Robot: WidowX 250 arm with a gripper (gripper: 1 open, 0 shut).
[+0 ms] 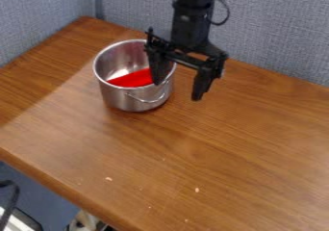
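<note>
A steel pot (131, 97) with a wire handle stands on the wooden table, left of centre. A red object (131, 79) lies inside it, partly hidden by my arm. My black gripper (178, 82) is open over the pot's right side, one finger at or inside the rim and the other outside to the right.
The bare tabletop (232, 158) is clear to the right and in front. Grey padded walls (276, 33) close the back and left. Beyond the lower-left table edge are the floor and some cables.
</note>
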